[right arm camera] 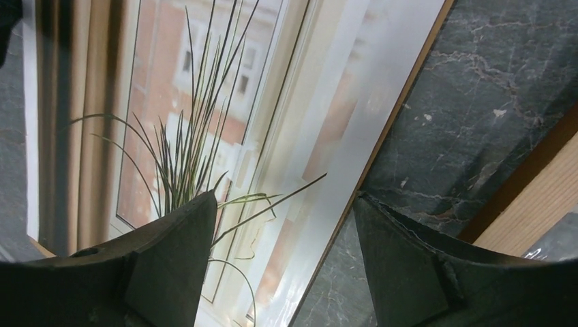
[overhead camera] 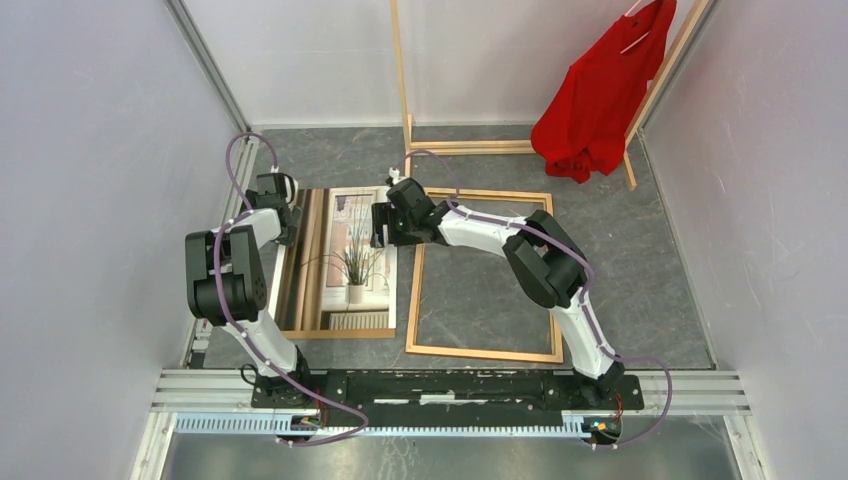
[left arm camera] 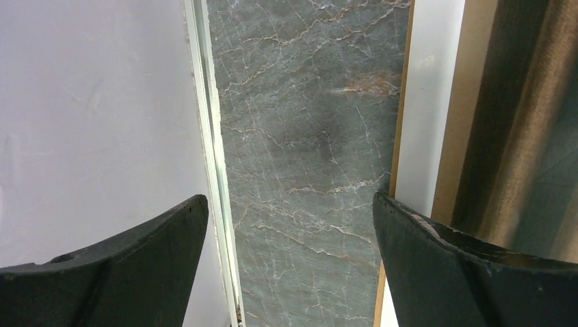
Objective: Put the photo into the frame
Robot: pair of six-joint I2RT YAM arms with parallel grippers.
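On the left of the floor lies the photo point(overhead camera: 340, 290), a panel showing a potted grass plant and a doorway, with white strips along its sides. The empty wooden frame point(overhead camera: 485, 354) lies flat to its right. My left gripper is open at the photo's left edge: one finger point(left arm camera: 436, 262) overlaps that edge in view, the other is out over bare floor. At the photo's right side my right gripper has its fingers apart, with the white edge strip point(right arm camera: 334, 184) running between them. Whether any fingertip touches the panel, I cannot tell.
A wooden rack point(overhead camera: 470, 148) stands at the back, with a red garment point(overhead camera: 605, 100) hanging at its right. A wall point(left arm camera: 95, 136) rises close to the left gripper. Bare floor point(overhead camera: 625, 270) lies right of the frame.
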